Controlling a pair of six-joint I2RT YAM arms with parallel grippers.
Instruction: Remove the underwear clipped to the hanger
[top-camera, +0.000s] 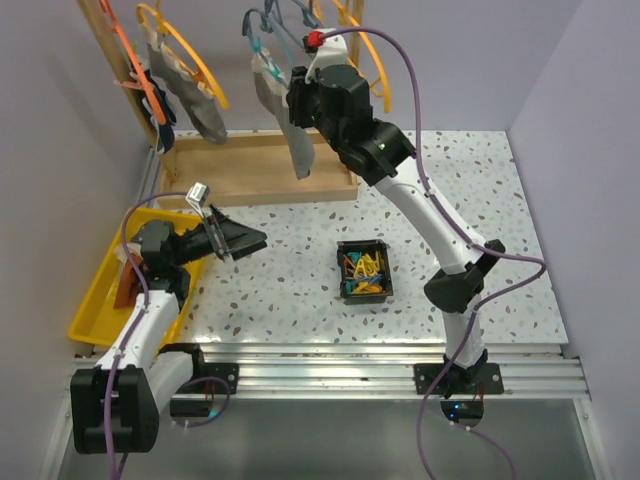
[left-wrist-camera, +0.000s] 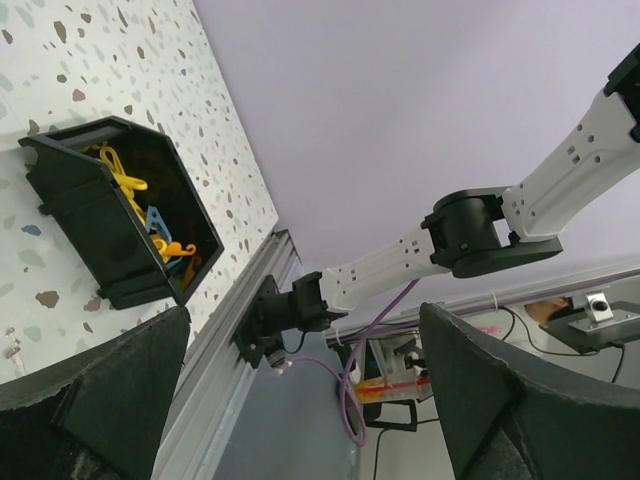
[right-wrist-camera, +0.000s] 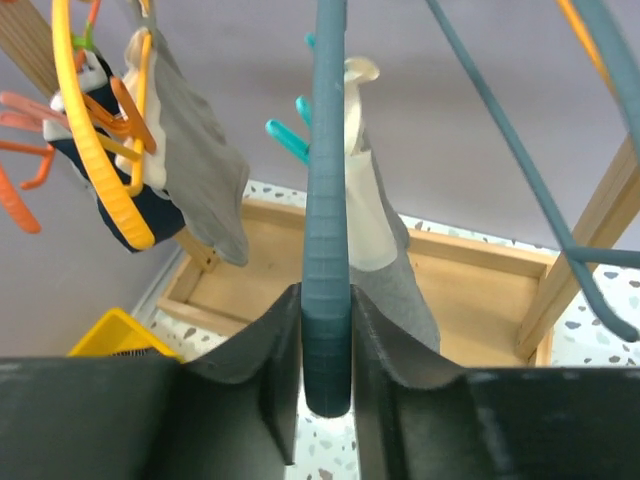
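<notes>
Grey-and-white underwear (top-camera: 285, 120) hangs from teal clips on a blue hanger in the rack at the top. In the right wrist view the garment (right-wrist-camera: 390, 280) hangs behind a vertical blue hanger bar (right-wrist-camera: 326, 220), with teal clips (right-wrist-camera: 287, 140) at its top. My right gripper (top-camera: 298, 98) is up beside this hanger; its blurred fingers lie along the bottom of its view around the bar's lower end, and how far they are open is unclear. My left gripper (top-camera: 232, 240) is open and empty, low at the left beside a yellow tub (top-camera: 95, 310).
Other garments on orange and yellow hangers (top-camera: 190, 85) hang at the left of the rack, above a wooden tray (top-camera: 230, 175). A black box of small hangers (top-camera: 365, 290) stands mid-table. The table's right part is clear.
</notes>
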